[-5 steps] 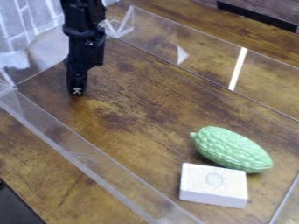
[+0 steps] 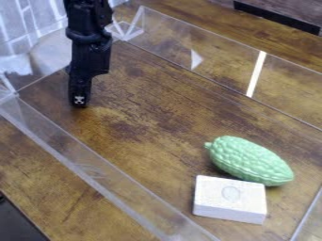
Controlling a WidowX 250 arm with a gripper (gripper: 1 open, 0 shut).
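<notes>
My black gripper (image 2: 79, 98) hangs down at the upper left of the wooden surface, low over it inside the clear-walled enclosure, looking shut with nothing visible in it. A pale green, bumpy bitter-melon-like vegetable (image 2: 248, 160) lies on the right, far from the gripper. Just below it lies a white rectangular block (image 2: 229, 200) with a faint round mark on top.
Clear plastic walls (image 2: 94, 172) edge the workspace, with the left one close beside my gripper. The middle and back of the wooden surface (image 2: 164, 113) are bare. A white curtain hangs at the back left.
</notes>
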